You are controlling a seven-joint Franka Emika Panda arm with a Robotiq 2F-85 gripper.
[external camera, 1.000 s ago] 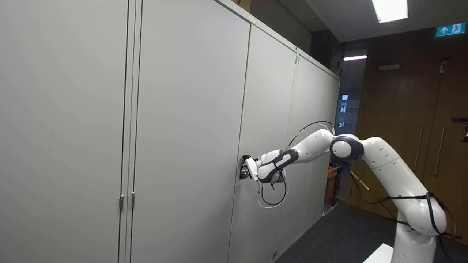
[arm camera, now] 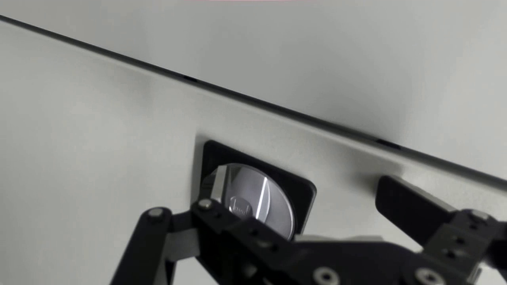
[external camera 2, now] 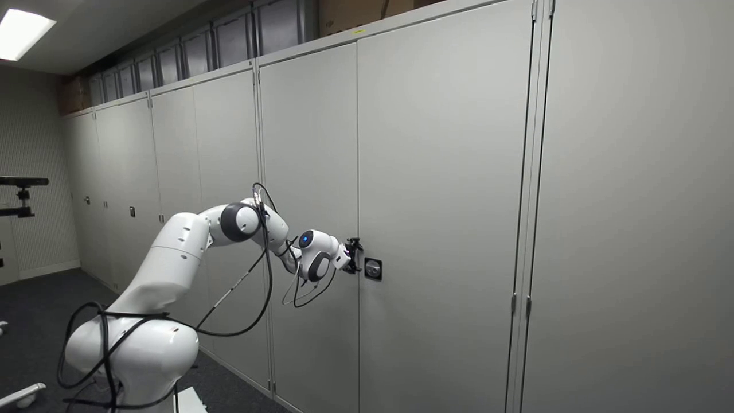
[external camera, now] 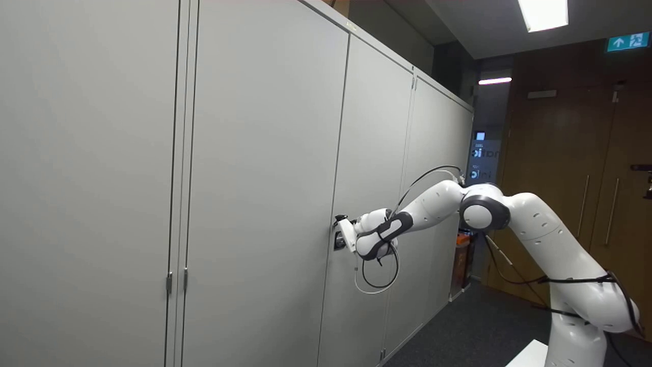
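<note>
A tall grey cabinet door point(external camera 2: 440, 165) carries a round silver handle point(arm camera: 278, 204) on a black square plate point(arm camera: 304, 186). The plate sits just beside the seam point(arm camera: 266, 104) between two doors, which looks narrow and dark. My gripper is open close to the door front, its fingers wide apart. One fingertip point(arm camera: 219, 183) overlaps the handle's edge in the wrist view; whether it touches cannot be told. The other finger point(arm camera: 408, 204) stands off to the right over bare door. In exterior view 2, the gripper point(external camera 2: 354, 254) is left of the handle, near the seam.
More grey cabinets point(external camera 2: 172, 137) line the wall, with grey boxes point(external camera 2: 196, 55) on top. A black cable point(external camera 2: 265, 303) hangs in a loop from the arm. Dark floor point(external camera: 440, 330) lies in front, and an orange-topped bin point(external camera: 461, 257) stands at the far end.
In exterior view 1 my gripper and wrist have shifted slightly left, while the lower arm has swung a little right. The cabinet doors look unmoved.
</note>
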